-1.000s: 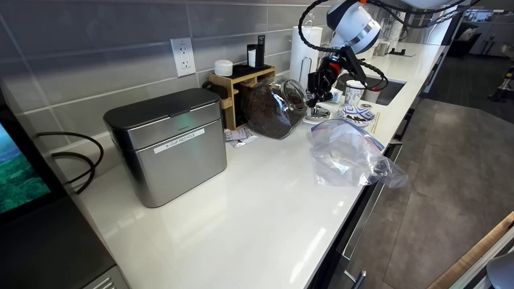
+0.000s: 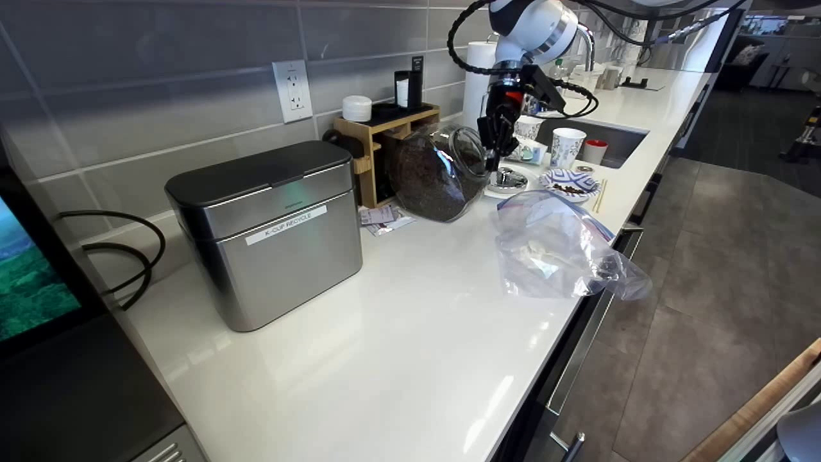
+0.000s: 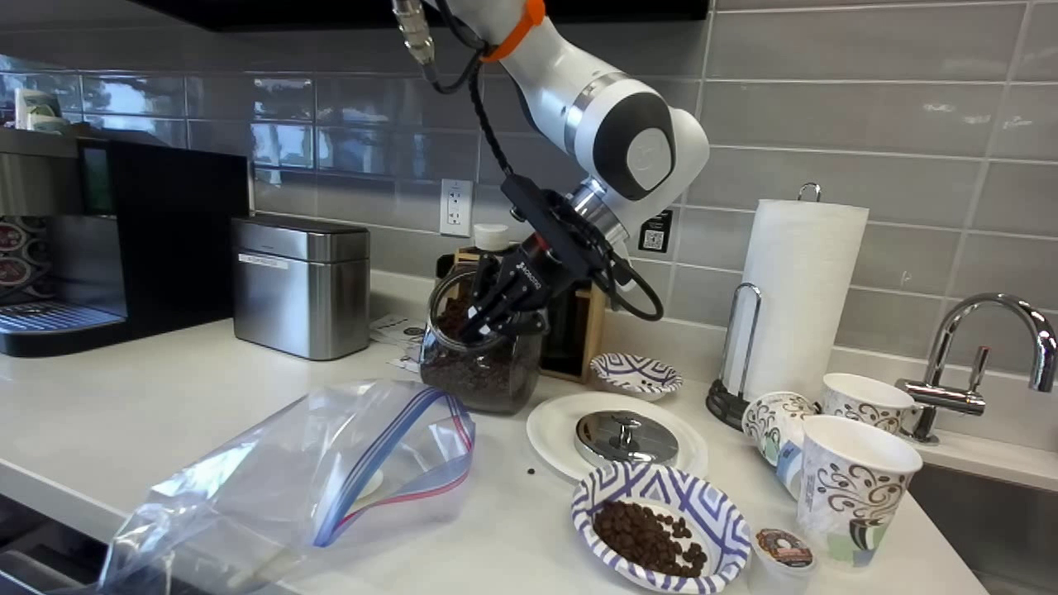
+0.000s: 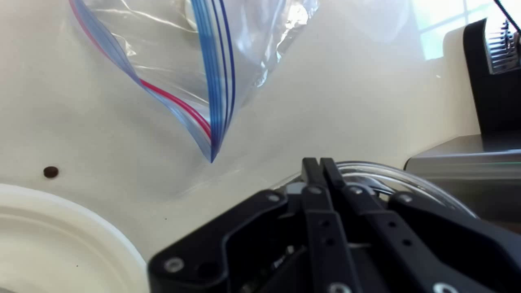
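A glass jar [image 3: 481,372] of dark coffee leans with its round mouth open toward the counter's front. My gripper [image 3: 474,329] is at that mouth in exterior view 2, its fingertips overlapping the opening; how deep they reach I cannot tell. In the wrist view the black fingers [image 4: 312,178] stand together, with the clear jar rim [image 4: 415,180] behind them. Whatever may be between them does not show clearly. A patterned bowl [image 3: 729,525] holds coffee beans [image 3: 640,535]. The silver lid [image 3: 605,436] lies on a white plate [image 3: 550,436].
An open clear zip bag [image 3: 288,466] lies in front of the jar. Paper cups [image 3: 853,486] and a paper towel roll [image 3: 803,297] stand by the sink. A steel bin [image 2: 285,246] is farther along, with bare counter [image 2: 385,346] before it. Another patterned bowl [image 3: 640,367] sits behind the plate.
The arm has shifted left in exterior view 1, with its fingertips still at the jar's mouth, and its wrist has turned more upright. The jar and bag have stayed put.
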